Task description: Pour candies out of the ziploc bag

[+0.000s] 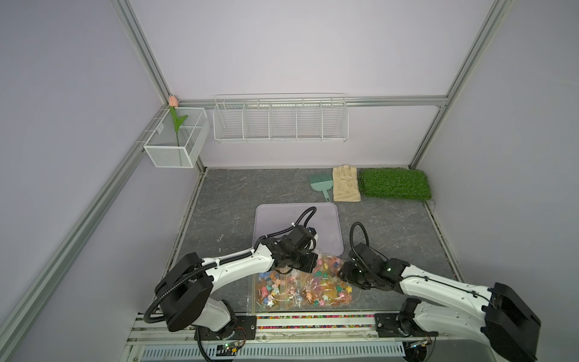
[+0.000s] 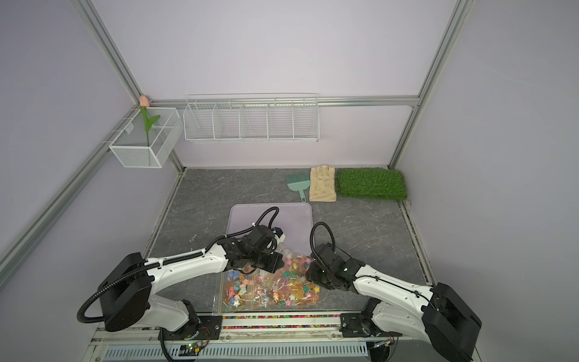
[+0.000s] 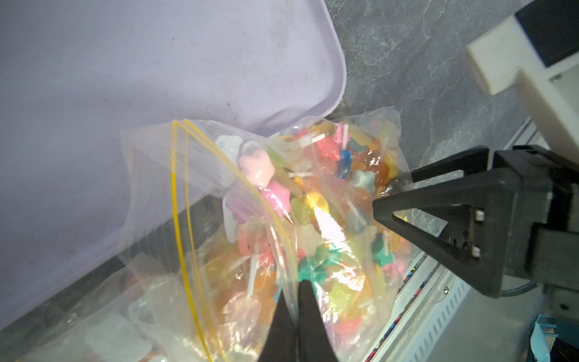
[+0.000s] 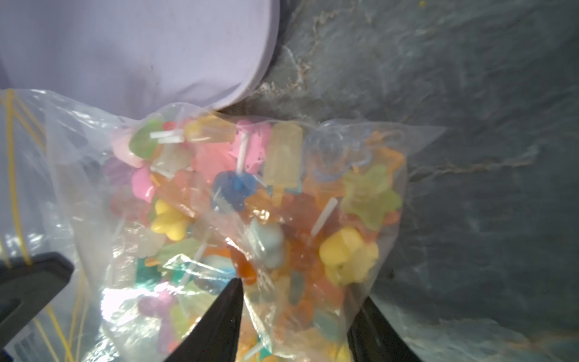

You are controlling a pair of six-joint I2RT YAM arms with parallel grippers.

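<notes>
A clear ziploc bag full of colourful candies lies in front of the lilac tray; yellow lines mark its zip end. In the left wrist view, my left gripper is shut on a fold of the film near that zip end. At the bag's opposite end, my right gripper stands part open. Its fingers show on either side of a stretch of bag, and I cannot tell whether they touch the film. The tray looks bare where it shows.
More bagged candies lie to the left, below the left arm. A dustpan brush, work gloves and a grass mat sit along the back. The grey table right of the tray is clear.
</notes>
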